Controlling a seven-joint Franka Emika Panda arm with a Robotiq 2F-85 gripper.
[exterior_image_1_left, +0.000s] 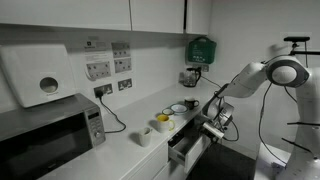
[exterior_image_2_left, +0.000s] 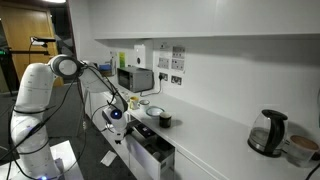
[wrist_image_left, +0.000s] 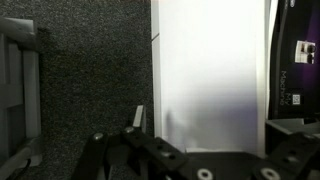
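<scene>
My gripper (exterior_image_1_left: 209, 131) is low in front of the counter, by the open drawer (exterior_image_1_left: 181, 153). In the second exterior view, the gripper (exterior_image_2_left: 116, 137) is left of the drawer front (exterior_image_2_left: 158, 166). A white panel (wrist_image_left: 210, 75) fills the middle of the wrist view, with the gripper's dark body along the bottom edge. One fingertip (wrist_image_left: 140, 117) shows left of the panel and dark gripper parts show to its right, so the fingers appear apart. Whether either side touches the panel cannot be made out.
Mugs (exterior_image_1_left: 163, 123) and plates (exterior_image_1_left: 178, 108) stand on the counter above the drawer. A microwave (exterior_image_1_left: 50, 133) is farther along. A kettle (exterior_image_2_left: 268, 131) sits at the other end. Dark floor (wrist_image_left: 95, 60) lies left of the panel; a black labelled strip (wrist_image_left: 293, 65) is at right.
</scene>
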